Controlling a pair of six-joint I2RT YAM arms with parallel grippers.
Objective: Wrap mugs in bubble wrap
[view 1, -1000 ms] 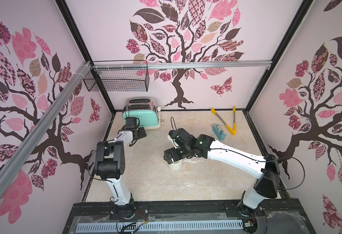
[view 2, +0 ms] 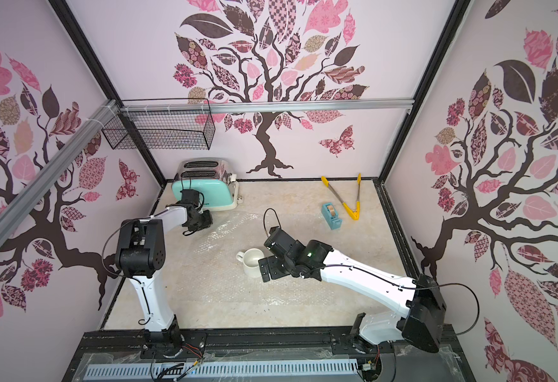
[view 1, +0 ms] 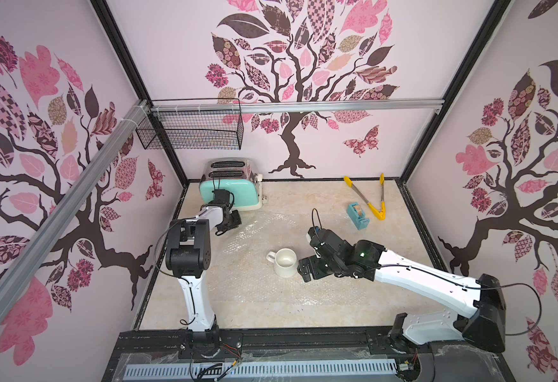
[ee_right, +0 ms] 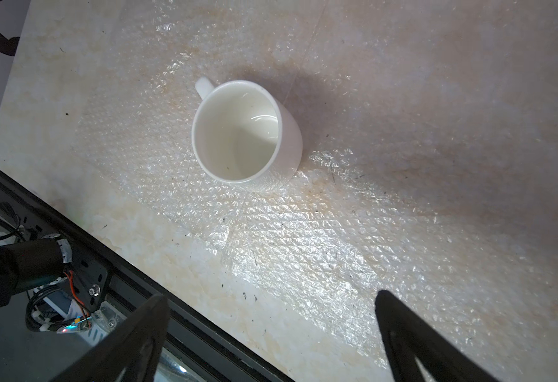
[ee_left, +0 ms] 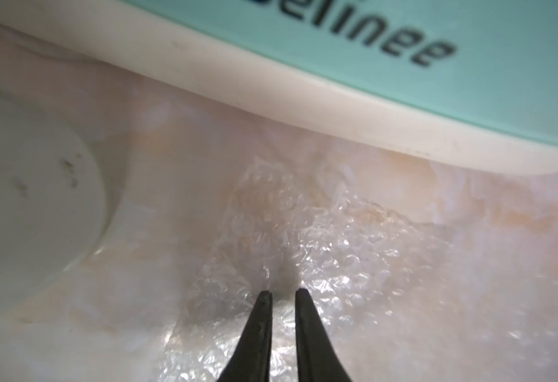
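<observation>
A white mug point(ee_right: 247, 133) stands upright on a clear sheet of bubble wrap point(ee_right: 304, 242), its mouth up and its handle toward the left in the top views. Just right of the mug point(view 1: 284, 262) is my right gripper point(view 1: 306, 270), open wide and empty in its wrist view. My left gripper points down over a crumpled corner of bubble wrap point(ee_left: 349, 242), in front of the toaster. A narrow gap shows between its fingertips; whether any film lies between them is unclear.
A turquoise toaster point(view 1: 231, 193) stands close beyond the left gripper. In the left wrist view, a pale rounded thing point(ee_left: 30, 210) is cut off at the left. A blue tape dispenser point(view 1: 357, 215) and yellow tongs point(view 1: 379, 210) lie at the back right.
My right arm has moved right and toward the front, off the mug, whose mouth and handle now show. The left gripper has shifted slightly right. Shiny wrap now shows beside it.
</observation>
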